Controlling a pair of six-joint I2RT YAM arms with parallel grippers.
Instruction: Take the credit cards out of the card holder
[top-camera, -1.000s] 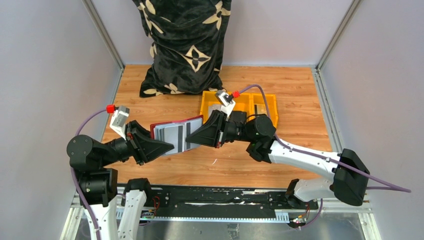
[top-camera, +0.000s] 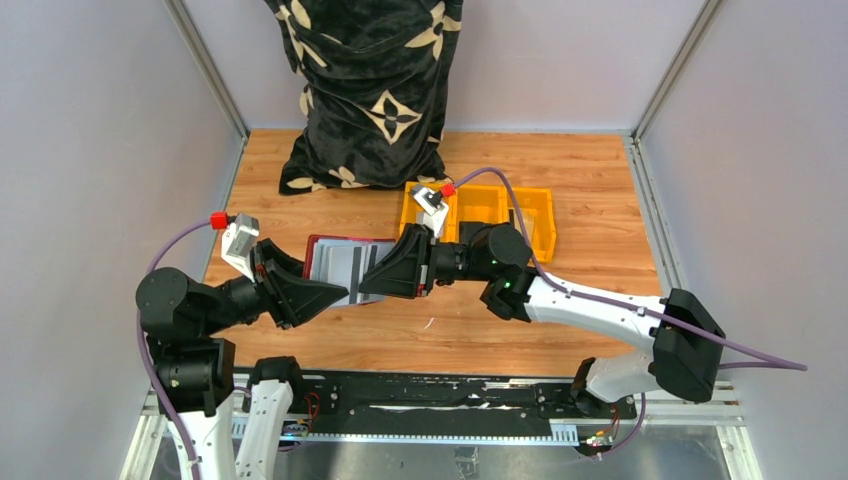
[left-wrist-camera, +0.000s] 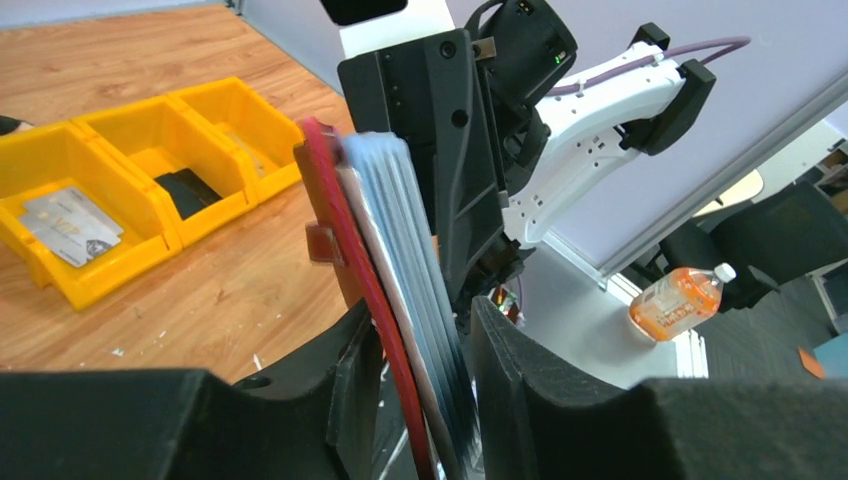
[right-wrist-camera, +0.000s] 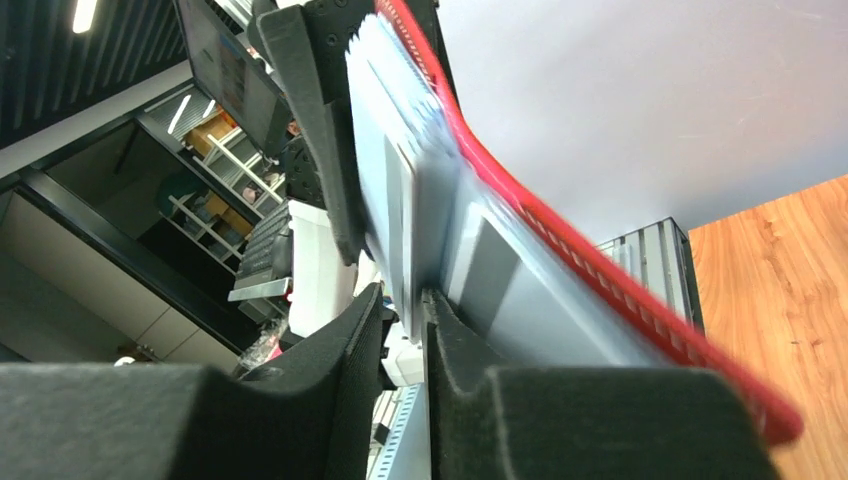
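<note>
A red card holder with grey-blue card sleeves is held up between the arms. My left gripper is shut on it; in the left wrist view its red cover and stacked sleeves rise from between the fingers. My right gripper is at the holder's right side. In the right wrist view its fingertips are slightly apart at the edge of the sleeves, with part of the sleeves between them.
A yellow three-compartment tray stands behind the right arm, with cards in one compartment. A dark patterned cloth hangs at the back. The front of the wooden table is clear.
My right gripper has shifted slightly left and forward over the holder, its wrist tilted differently. The holder's right part has changed angle. The left arm has barely moved.
</note>
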